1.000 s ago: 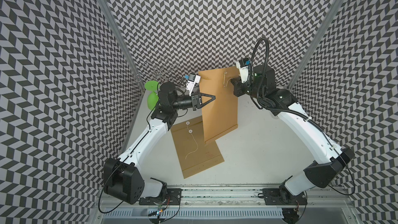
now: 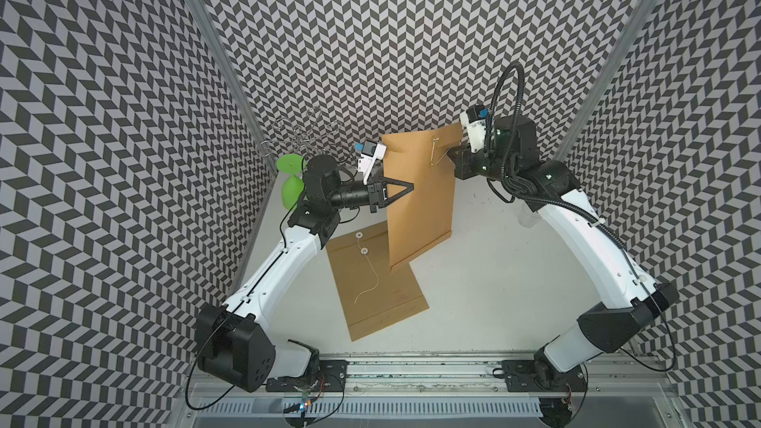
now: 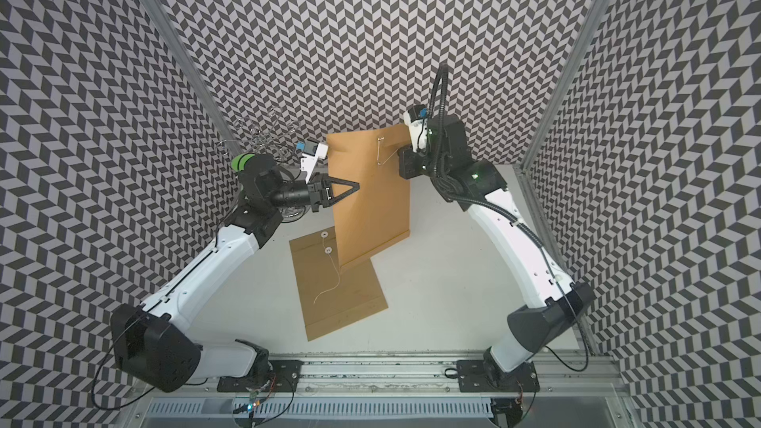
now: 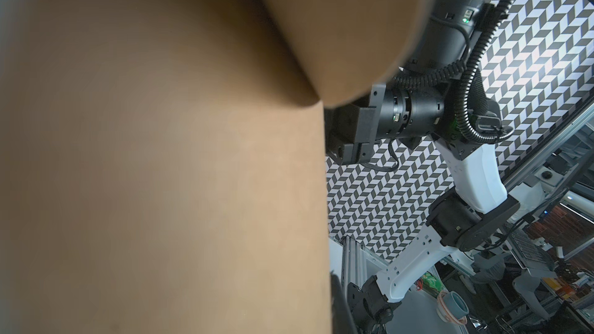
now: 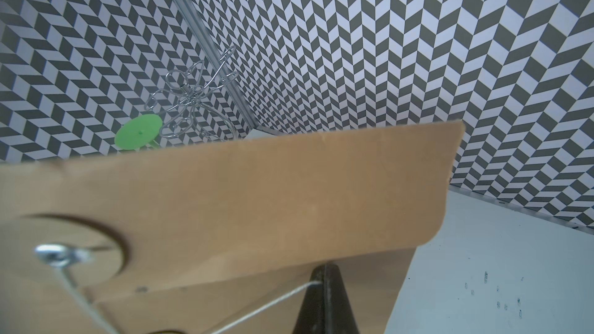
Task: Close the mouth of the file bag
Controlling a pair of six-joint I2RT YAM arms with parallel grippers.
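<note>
A kraft file bag (image 2: 418,206) hangs upright between the arms, flap at the top with a button and white string (image 5: 272,303). My left gripper (image 2: 408,188) is shut at the bag's left edge, its fingertips over the bag's face; its wrist view is filled mostly by blurred brown paper (image 4: 185,179). My right gripper is shut at the upper right of the bag, just below the flap (image 5: 278,191), with the string running taut across its fingertips; whether the string is pinched between them is hard to tell.
A second file bag (image 2: 376,301) lies flat on the table, with two buttons and loose string. A green object (image 2: 291,190) and a wire ornament (image 3: 261,138) stand at the back left behind my left arm. The table's right part is clear except for a see-through container towards the back.
My right gripper has moved up and right, drawing the string out rightward from the button. The hanging bag has shifted slightly, with my left gripper moving a little along with it.
</note>
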